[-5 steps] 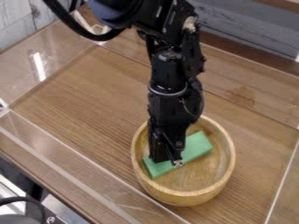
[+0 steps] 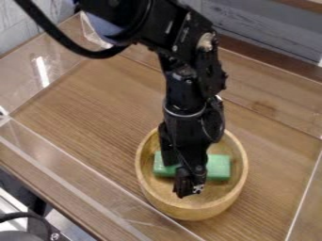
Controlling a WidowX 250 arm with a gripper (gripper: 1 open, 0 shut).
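Observation:
A round wooden bowl (image 2: 170, 202) sits on the wooden surface, holding a green block (image 2: 217, 168). My black gripper (image 2: 185, 169) reaches down into the bowl from above, open by its look, its fingers over the block and hiding part of it. Whether the fingertips touch the block is hard to tell.
Bare wooden surface (image 2: 94, 122) lies left and right of the bowl. A pale grey wall (image 2: 258, 28) runs along the back, and dark cables show at the lower left edge.
The green block has turned from a diagonal to lying crosswise in the bowl. My gripper has shifted slightly.

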